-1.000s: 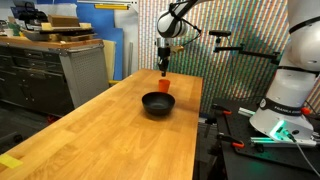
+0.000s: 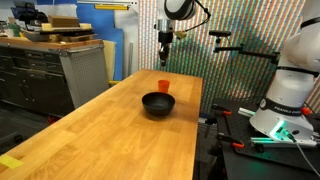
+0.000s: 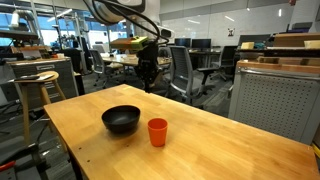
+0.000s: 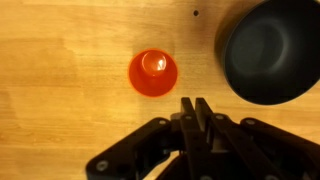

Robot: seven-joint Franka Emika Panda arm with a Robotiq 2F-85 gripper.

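Note:
An orange-red cup (image 4: 140, 82) stands upright on the wooden table, just beside a black bowl (image 4: 268, 55). A round, lighter patch shows within the cup; I cannot tell whether it is the cup's bottom or something inside. In exterior view 2 the cup (image 3: 158, 132) is to the right of the bowl (image 3: 121, 121). My gripper hangs above the table, pointing down, clear of both. Its fingertips are close together, and nothing can be made out between them. The bowl looks empty.
Most of the table (image 2: 95, 130) is bare in exterior view 1, toward its near left. Along its far left side stands a grey cabinet (image 2: 40, 75). An office chair (image 3: 185, 72) is behind the table.
My gripper has risen a little away from the table over the last second. The cup and bowl have stayed where they were.

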